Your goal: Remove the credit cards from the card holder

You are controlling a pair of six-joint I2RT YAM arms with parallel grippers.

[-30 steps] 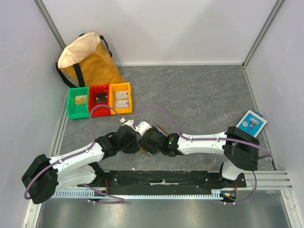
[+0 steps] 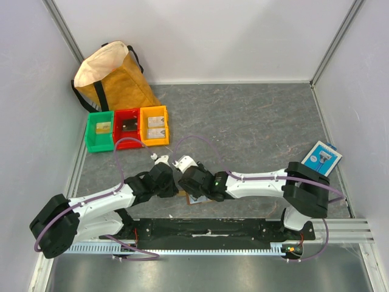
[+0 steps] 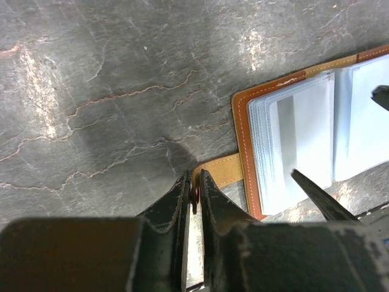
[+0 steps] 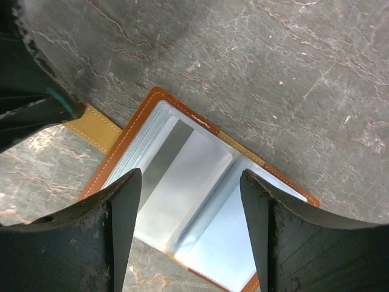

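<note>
The card holder (image 3: pixel 247 149) lies open on the grey table, brown leather with clear sleeves (image 4: pixel 182 176), mostly under my arms in the top view. In the left wrist view my left gripper has its fingertips close together at the holder's tan strap (image 3: pixel 222 169); whether they pinch it is unclear. My right gripper stands open above the sleeves, its fingers to either side of them, with nothing held.
Green (image 2: pixel 92 139), red and yellow bins line the back left, before a yellow bag (image 2: pixel 115 79). A blue boxed item (image 2: pixel 322 158) lies at the right wall. The table's back middle is clear.
Both arms have shifted slightly, the left one toward the front over the last second. More of the card holder shows below the right gripper in the top view.
</note>
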